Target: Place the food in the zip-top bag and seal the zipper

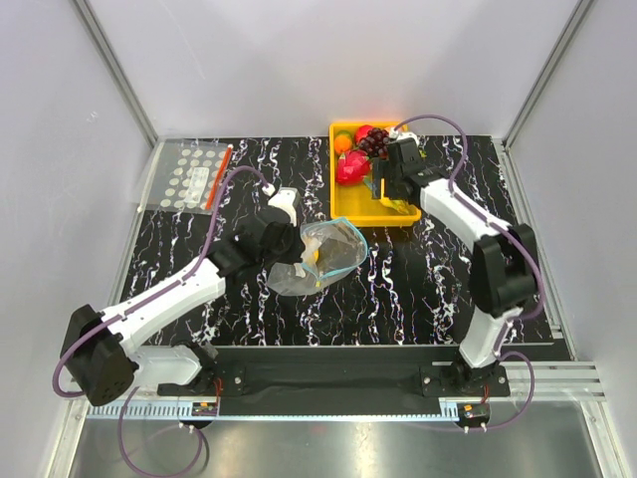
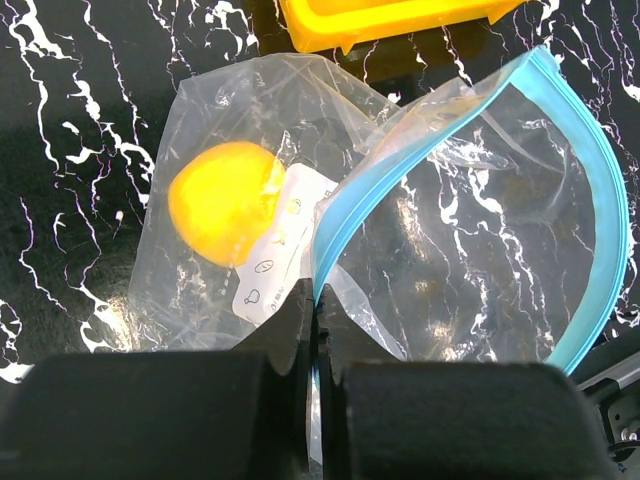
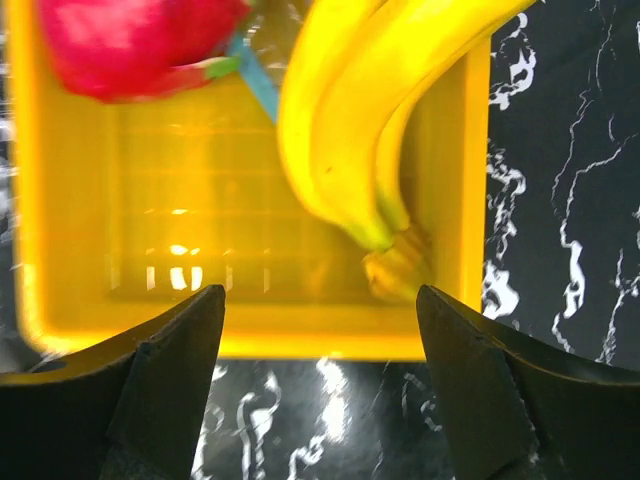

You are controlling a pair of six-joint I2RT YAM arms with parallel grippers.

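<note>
The clear zip top bag (image 2: 470, 260) with a blue zipper rim lies open on the black marbled table, an orange-yellow round food (image 2: 225, 200) and a white label inside. My left gripper is shut on the near edge of the bag by the zipper. My right gripper hovers part open over the yellow food bin (image 1: 358, 209), above a bunch of bananas (image 3: 350, 130), with nothing seen between its fingers. A red dragon fruit (image 1: 353, 167), grapes (image 1: 374, 142) and an orange (image 1: 342, 143) are also in the bin.
A perforated sheet (image 1: 184, 179) with an orange strip lies at the back left. The table right of the bag and in front of the bin is clear.
</note>
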